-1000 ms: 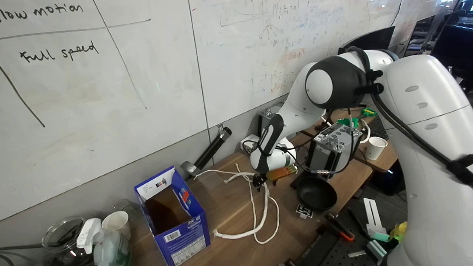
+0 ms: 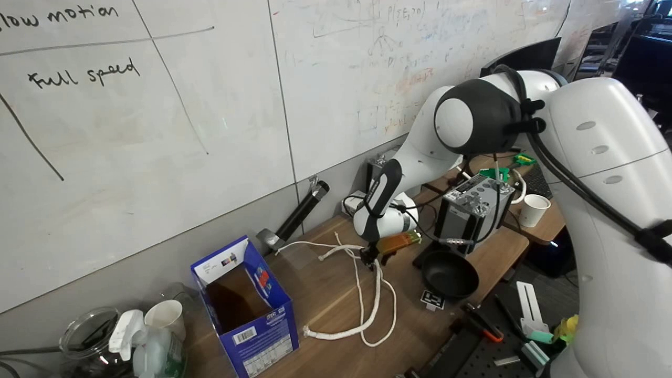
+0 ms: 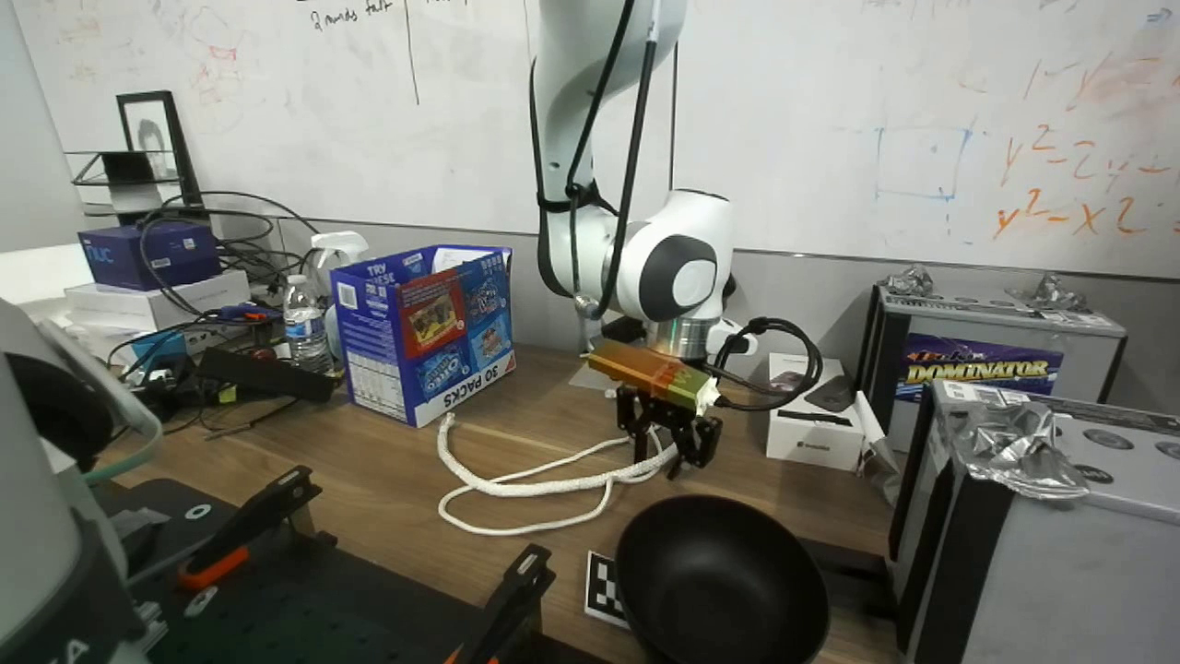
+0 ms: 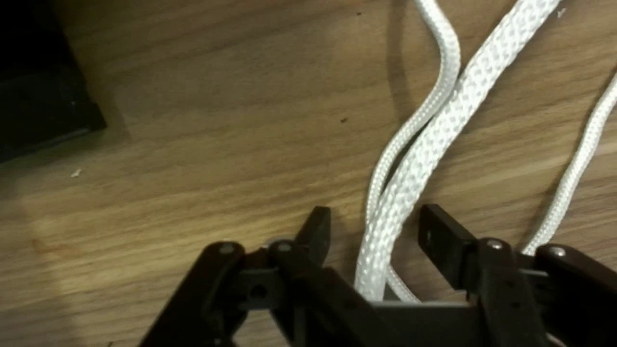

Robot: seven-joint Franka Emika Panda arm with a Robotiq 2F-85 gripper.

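A white braided rope (image 4: 431, 144) lies in loops on the wooden table, with thick and thin strands. My gripper is low over it, fingers part open, and the thick strand together with a thin one passes between the two black fingers. A gap shows on both sides of the strands, so nothing is clamped. In the second exterior view the gripper (image 3: 669, 448) hangs at the right end of the rope (image 3: 542, 485). Where the strands run on beneath the gripper is hidden.
The open blue box (image 2: 261, 327) stands left of the rope. A black pan (image 3: 719, 586) sits near the front, right of the rope, by a checkered marker (image 3: 603, 590). Grey metal cases (image 3: 1029, 531) stand at the right. Bare table lies between box and rope.
The gripper has closed partway, and the forearm has hardly shifted in the first exterior view. The rope, box and pan look unmoved.
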